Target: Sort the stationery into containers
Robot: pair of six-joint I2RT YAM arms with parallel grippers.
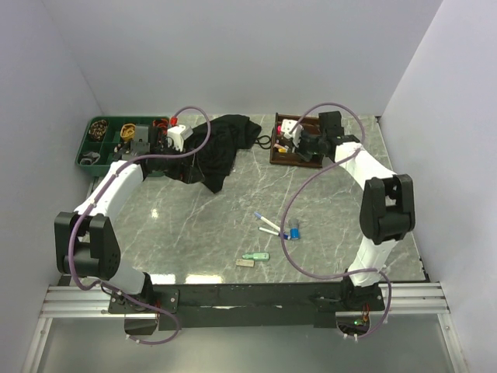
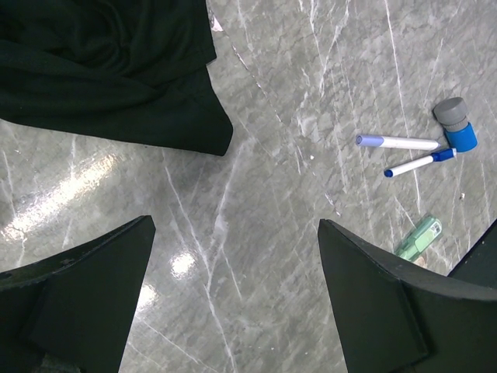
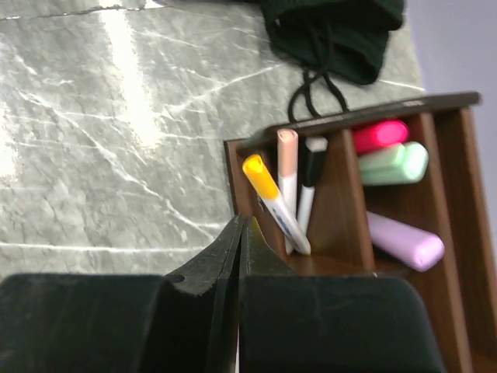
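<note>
A wooden organizer (image 3: 460, 179) holds a yellow-capped pen (image 3: 276, 202), a pink-capped pen (image 3: 287, 175), a black-capped pen (image 3: 311, 175) and red, green and purple highlighters. My right gripper is shut over it, nothing visible between its fingers. My left gripper stands open above the table near a black cloth (image 2: 132, 109). A purple-capped pen (image 2: 400, 143), a blue-capped pen (image 2: 419, 163), a grey-blue bottle (image 2: 457, 128) and a green item (image 2: 419, 237) lie on the table, with a tan block (image 1: 245, 263) beside the green one.
A green compartment tray (image 1: 92, 159) with assorted small items sits at the back left, partly behind the left arm. Dark looped scissors or cord (image 1: 263, 141) lie beside the organizer. The table's centre is clear.
</note>
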